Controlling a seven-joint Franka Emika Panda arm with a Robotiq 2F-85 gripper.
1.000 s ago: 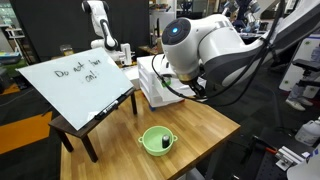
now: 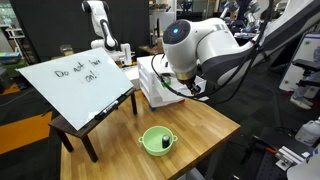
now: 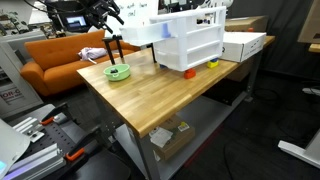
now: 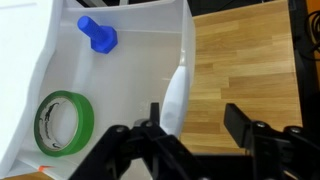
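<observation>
In the wrist view, my gripper stands part open at the edge of a pale, translucent drawer (image 4: 125,75). The drawer's white front rim (image 4: 178,85) runs up to the left finger, while the right finger is apart from it, over the wooden table. Whether the left finger touches the rim is not clear. Inside the drawer lie a roll of green tape (image 4: 84,124) and a blue peg-like piece (image 4: 97,34). Exterior view 2 shows the white drawer unit (image 3: 195,38) on the table. My arm largely hides the gripper in exterior view 1.
A light green bowl (image 2: 151,147) with a dark object in it stands on the wooden table (image 2: 112,160). A tilted white board (image 2: 75,85) with handwriting is at the left. Small red (image 3: 190,73) and yellow (image 3: 213,64) items lie before the unit.
The arm has shifted slightly to the left in exterior view 1. The bowl and the board have stayed in place.
</observation>
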